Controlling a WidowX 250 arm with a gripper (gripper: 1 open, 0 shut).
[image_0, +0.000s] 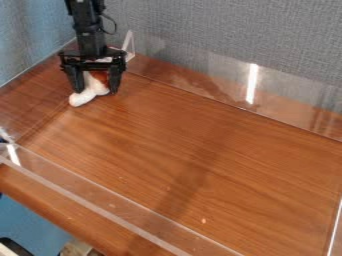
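My black gripper (94, 76) hangs at the back left of the wooden table, open, its fingers down around a white elongated object (84, 93) with some red on it, perhaps a soft toy. The object lies on the table, its lower end poking out toward the front left; the rest is partly hidden by the gripper.
The wooden table (201, 165) is otherwise clear across the middle and right. Clear plastic walls (287, 115) edge it, with grey padded panels behind and on the left.
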